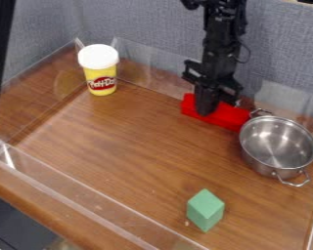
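Observation:
My black gripper [214, 93] reaches down from the top at the back right, its lower end over a red block [227, 116] that lies by the back wall. The fingertips are dark and partly hidden against the block, so whether they hold it is unclear. A steel pot [277, 151] with handles sits just right of the block. A green block [205, 210] lies alone at the front right.
A yellow Play-Doh tub [99, 76] with a white lid stands at the back left. The middle and left of the wooden surface [107, 156] are otherwise clear. Clear low walls edge it.

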